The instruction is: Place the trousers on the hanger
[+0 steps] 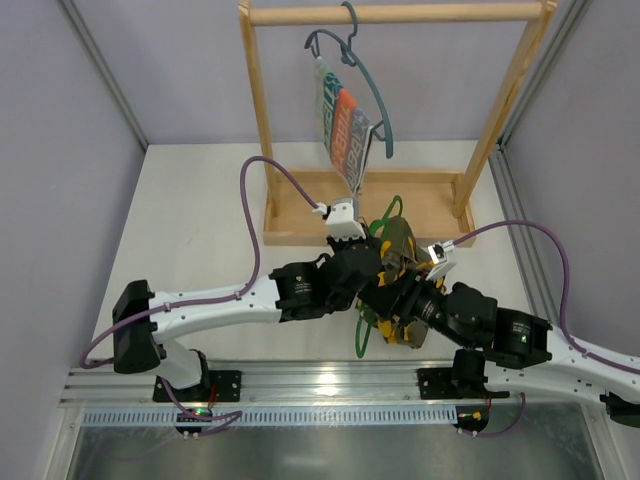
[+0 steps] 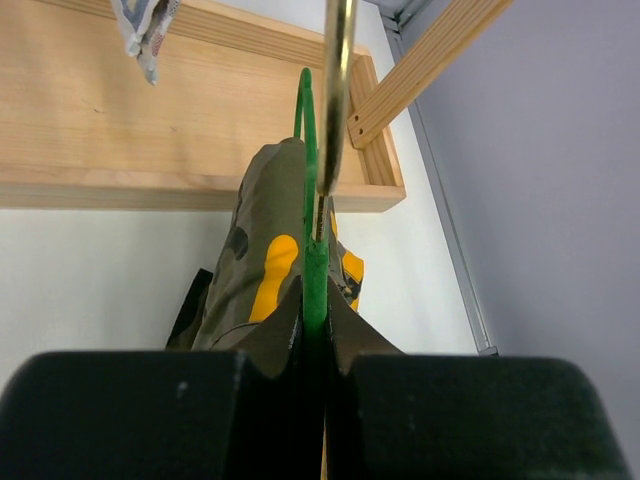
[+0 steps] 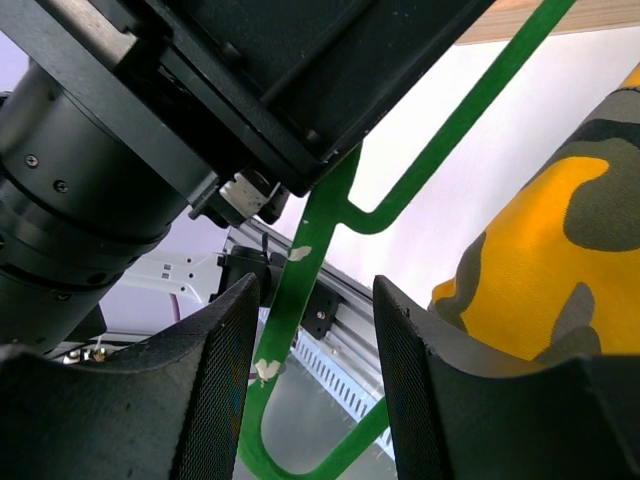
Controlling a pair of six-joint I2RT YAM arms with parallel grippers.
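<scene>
My left gripper is shut on the green hanger [image 2: 308, 110], close to its metal hook. Camouflage trousers [image 2: 255, 230] with yellow patches hang around the hanger, just beyond the fingers in the left wrist view. My right gripper stands part open. In the right wrist view, one rounded end of the hanger [image 3: 297, 270] shows in the gap between its fingers, and the trousers [image 3: 590, 220] are bunched to the right of them. From above, both arms meet over the trousers [image 1: 398, 240] and hide much of them; how far the cloth reaches along the hanger cannot be told.
A wooden rack [image 1: 400, 14] stands behind, its base [image 1: 425, 200] close to the trousers. On its bar hangs a blue-grey hanger [image 1: 375, 95] with a printed cloth [image 1: 350, 130]. White table [image 1: 190, 220] lies clear at the left.
</scene>
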